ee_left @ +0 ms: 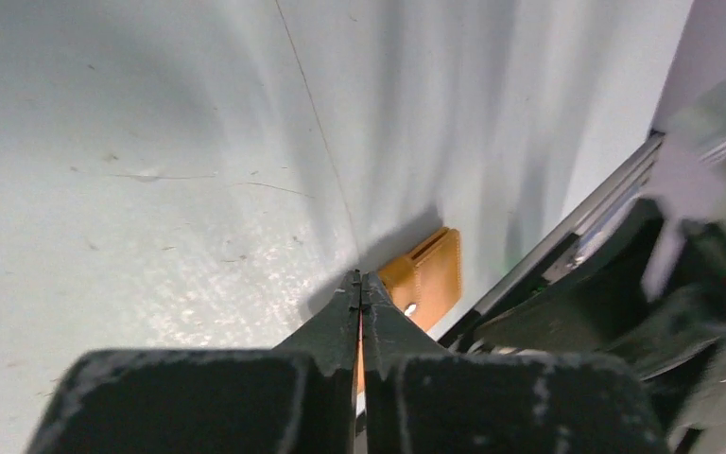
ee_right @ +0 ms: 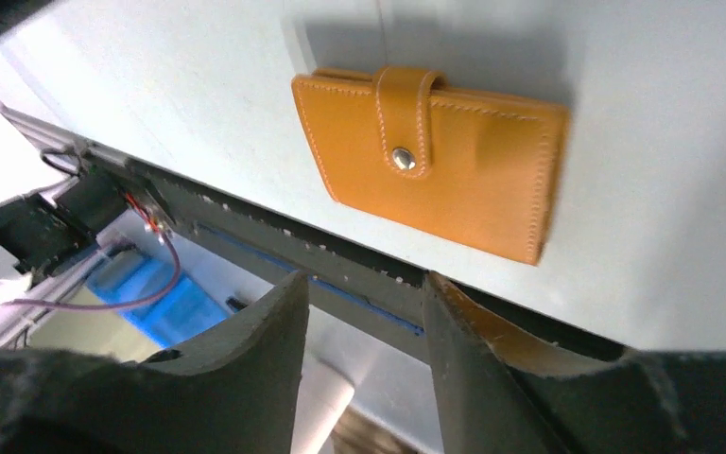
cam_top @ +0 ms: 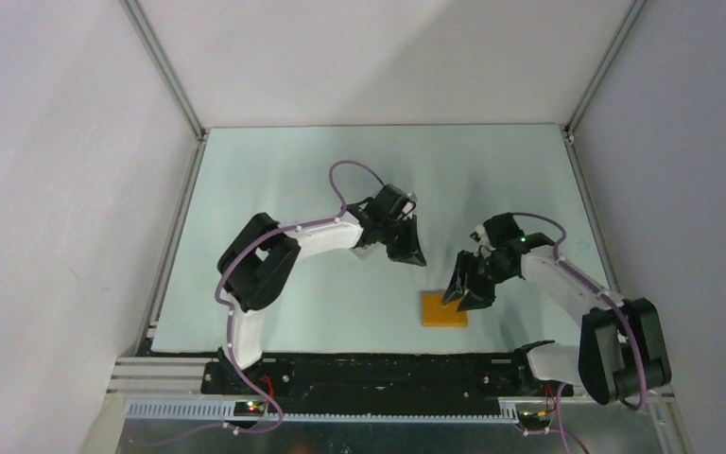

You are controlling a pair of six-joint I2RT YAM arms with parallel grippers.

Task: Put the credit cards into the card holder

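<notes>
The tan leather card holder (cam_top: 440,317) lies near the table's front edge, its snap strap (ee_right: 403,137) fastened in the right wrist view. My left gripper is shut, tips together and nothing between them; it stands up and left of the holder in the top view. The holder's leather (ee_left: 442,274) shows beyond those tips, outside the fingers. My right gripper is open and empty; from above it overlaps the holder's right part. Mostly covered by the left arm, the cards show only as slivers, such as a pale card corner (cam_top: 411,197).
A dark rail (cam_top: 378,378) runs along the front of the table, close below the holder. The table top (cam_top: 265,170) is bare at the back and on the left. Side walls rise beyond both edges.
</notes>
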